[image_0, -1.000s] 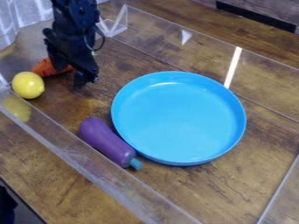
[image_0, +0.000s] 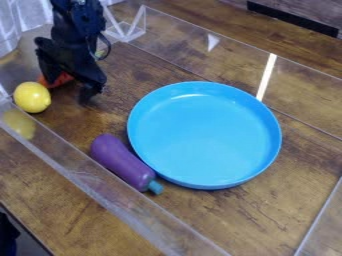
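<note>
My dark gripper (image_0: 78, 75) is at the upper left, low over an orange-red object (image_0: 54, 78) that it mostly hides. Its fingers look apart; whether they touch the object is unclear. A yellow lemon-like object (image_0: 32, 97) lies just in front of it, near the clear wall. A purple eggplant-like object (image_0: 123, 160) with a teal stem lies diagonally at the lower middle.
A large empty blue plate (image_0: 205, 135) fills the middle right of the wooden surface (image_0: 274, 208). Clear walls edge the area. Bare wood shows behind the plate and to its right.
My gripper has shifted slightly to the left over the orange-red object, now covering more of it. The lemon, eggplant and plate are unmoved.
</note>
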